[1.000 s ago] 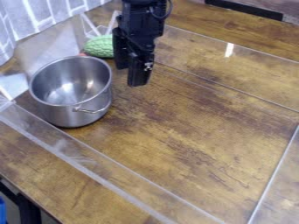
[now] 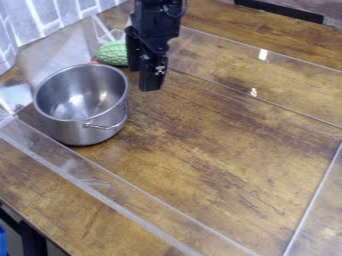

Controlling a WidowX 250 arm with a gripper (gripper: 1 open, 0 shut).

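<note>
A steel pot (image 2: 80, 118) with a wire handle stands on the wooden table at the left. Behind it, to its upper right, a green textured object (image 2: 112, 52) lies partly hidden by my black gripper (image 2: 151, 78). The gripper hangs upright just right of the green object, beyond the pot's right rim and above it. Its fingers are dark and small, so I cannot tell whether they are open or shut.
The wooden table (image 2: 227, 170) is bare to the right and in front. Clear panels edge the sides, and a pale crumpled sheet or cloth lies at the upper left.
The gripper has risen steadily and moved slightly back, away from the tabletop. The pot and green object stay where they were.
</note>
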